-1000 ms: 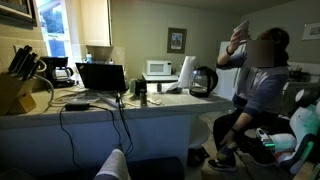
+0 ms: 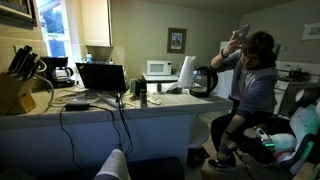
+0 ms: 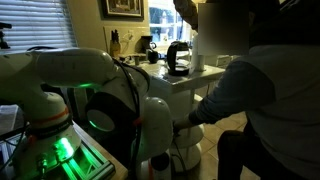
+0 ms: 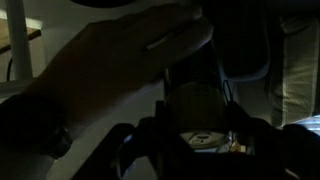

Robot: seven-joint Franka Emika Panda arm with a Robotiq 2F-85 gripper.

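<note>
In the dim wrist view, my gripper is shut on a dark cylindrical object (image 4: 193,100) with a paler rounded end. A person's hand (image 4: 125,65) reaches in from the left, its fingers on or just beside that object. The object's full shape and what it is cannot be made out. In exterior view 1, the person (image 2: 250,85) bends at the right, one arm lowered towards the floor and the other holding up a pale flat thing (image 2: 237,36). The gripper itself is hard to pick out in both exterior views.
A white counter (image 2: 150,108) carries a knife block (image 2: 18,85), a laptop (image 2: 102,77) and a dark kettle (image 2: 203,81). My white arm (image 3: 90,68) fills the left of exterior view 2. Cables hang down the counter's front.
The person's head and upper body have shifted slightly left and down, and the raised hand has dipped a little. The counter items stay where they were.
</note>
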